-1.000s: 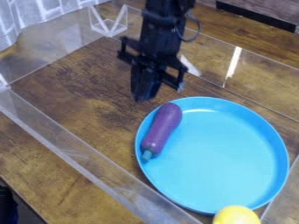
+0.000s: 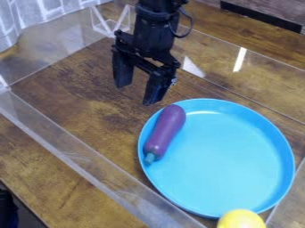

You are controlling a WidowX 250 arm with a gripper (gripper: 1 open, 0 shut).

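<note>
My black gripper (image 2: 139, 78) hangs over the wooden board at the upper middle, open, with its dark fingers spread apart. Below it and to the right, a purple eggplant (image 2: 165, 132) with a pale green stem end lies in the left part of a round blue plate (image 2: 233, 156). The gripper is apart from both.
A yellow object (image 2: 242, 223) sits at the bottom right edge, just below the plate. Clear walls (image 2: 84, 178) run along the left and lower left. The wooden surface (image 2: 66, 89) left of the gripper is bare.
The gripper has turned and shifted, its fingers now showing lower and wider in view above the plate. The eggplant, plate and yellow object have stayed in place.
</note>
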